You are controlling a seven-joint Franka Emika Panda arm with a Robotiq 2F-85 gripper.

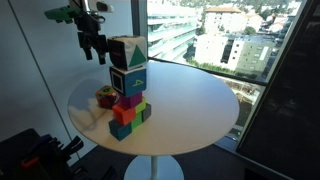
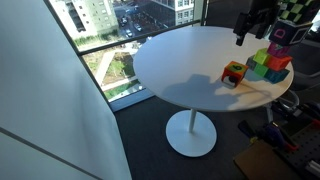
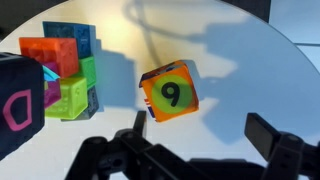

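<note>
A loose block with a black 9 on a green disc and an orange border (image 3: 170,92) lies by itself on the white round table, below my gripper in the wrist view. Exterior view 1 shows this block (image 1: 106,97) left of a tower. My gripper (image 1: 96,54) hangs above it, open, with nothing between its fingers. Beside the block stands the tower of coloured blocks: small red, green, teal and pink ones (image 1: 127,116) below, and two larger dark-sided blocks (image 1: 128,67) on top.
The white table (image 1: 190,100) is bare across its middle and right side. In the wrist view the tower's top block (image 3: 18,100) rises close to the camera at the left. Large windows (image 1: 215,40) stand behind the table.
</note>
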